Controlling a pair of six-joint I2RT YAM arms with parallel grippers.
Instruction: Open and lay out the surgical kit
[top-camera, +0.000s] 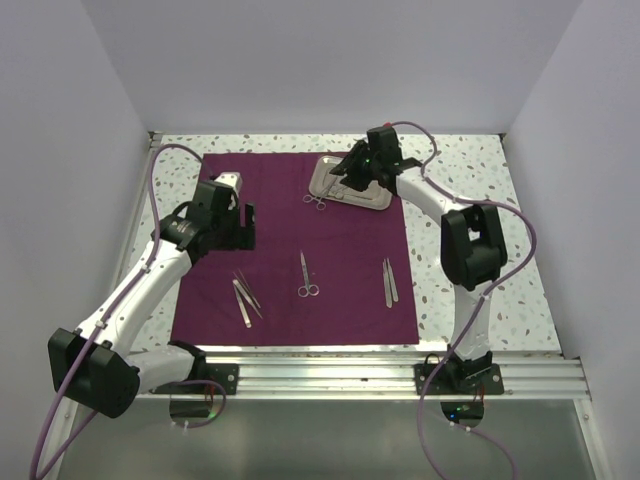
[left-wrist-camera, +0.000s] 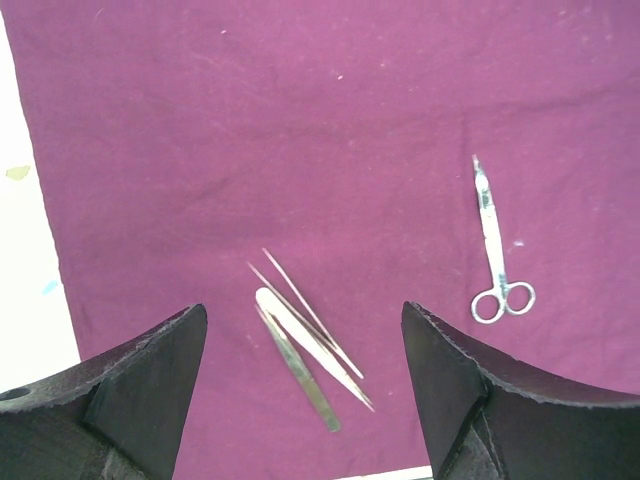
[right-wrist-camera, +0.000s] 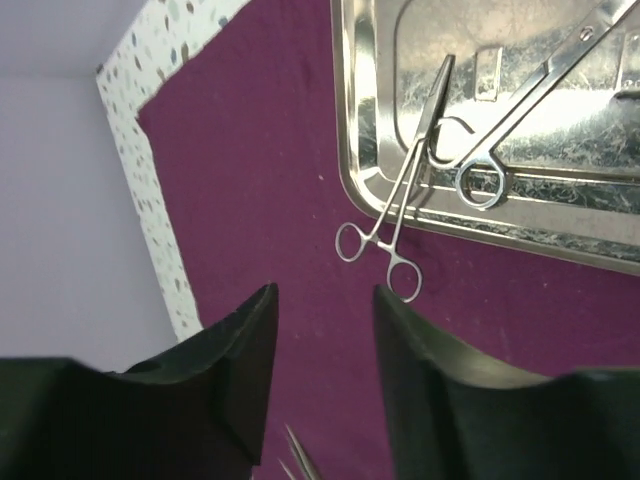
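A metal tray (top-camera: 378, 203) sits at the back right of the purple cloth (top-camera: 270, 190). Two ring-handled instruments lie in it: a slim clamp (right-wrist-camera: 402, 195) whose finger rings hang over the rim onto the cloth, and larger scissors (right-wrist-camera: 525, 105) whose near ring touches or overlaps the clamp. My right gripper hovers by the tray, part open, its fingers empty. Over the left of the cloth, my left gripper is also open and empty. Beneath its view lie several thin tools (left-wrist-camera: 310, 335) in a loose bundle and a scissor-like instrument (left-wrist-camera: 492, 235).
Two slim handles (top-camera: 390, 283) lie side by side near the cloth's right edge. Bare cloth fills the middle and the back left. A speckled tabletop (top-camera: 480, 300) is clear on the right.
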